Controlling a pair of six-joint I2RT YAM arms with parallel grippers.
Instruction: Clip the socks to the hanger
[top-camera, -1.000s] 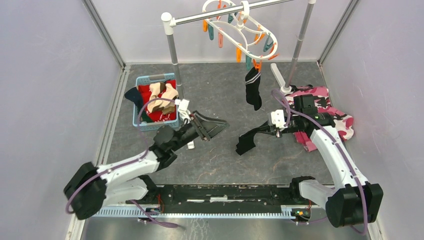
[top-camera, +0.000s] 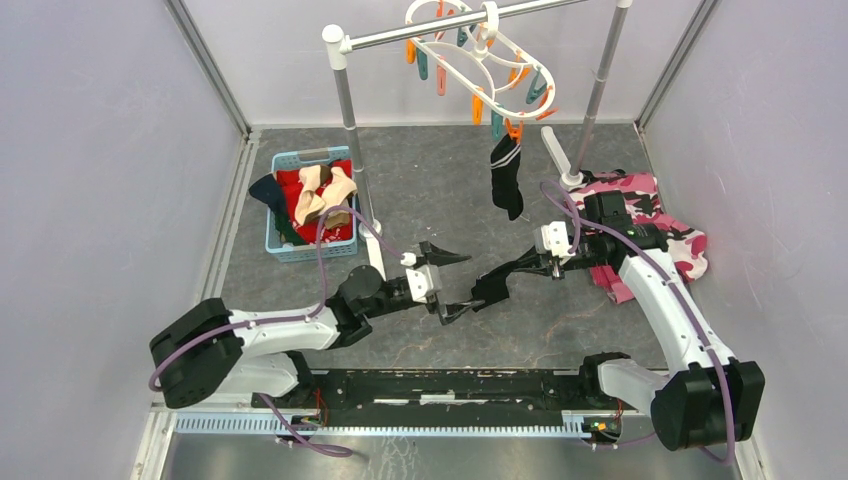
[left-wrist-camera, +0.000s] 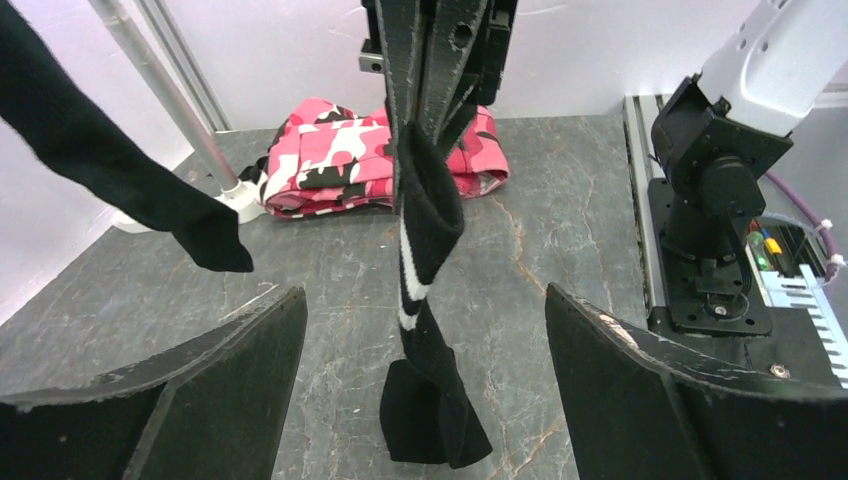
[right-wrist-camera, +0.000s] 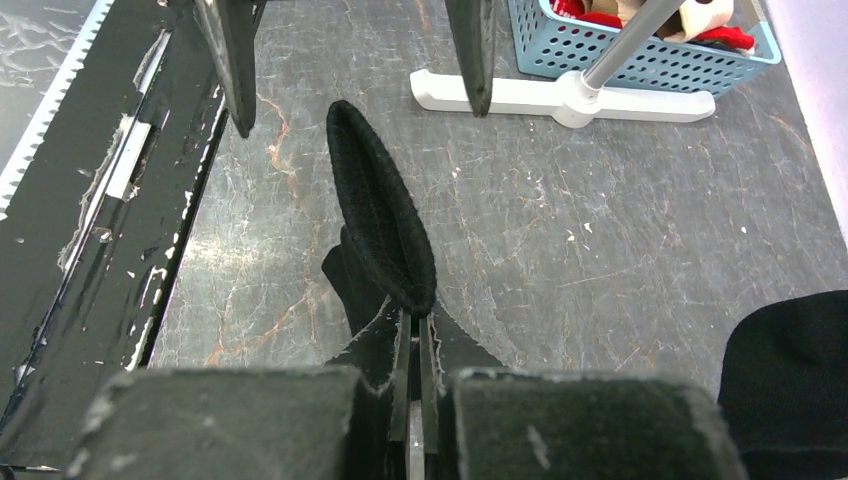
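A black sock with white stripes (left-wrist-camera: 428, 215) dangles from my right gripper, which is shut on its upper end near the cuff. In the top view this sock (top-camera: 490, 289) hangs left of the right gripper. My left gripper (top-camera: 468, 282) stands open, its fingers (left-wrist-camera: 210, 390) spread to either side of the sock without touching it in the left wrist view. A second black striped sock (top-camera: 507, 178) hangs from an orange clip (top-camera: 514, 130) on the white oval hanger (top-camera: 465, 78). Other orange, green and pink clips on the hanger hold nothing that shows.
At the left a blue basket (top-camera: 285, 254) holds several socks. A pink patterned cloth (top-camera: 640, 190) lies folded at the right. The hanger's metal stand has a post (top-camera: 352, 135) beside the basket and another at the right. Grey floor between the arms and the hanging sock is clear.
My left arm has come right and forward; its gripper has turned and spread open, its fingers now by the held sock. The right arm and its sock have hardly moved.
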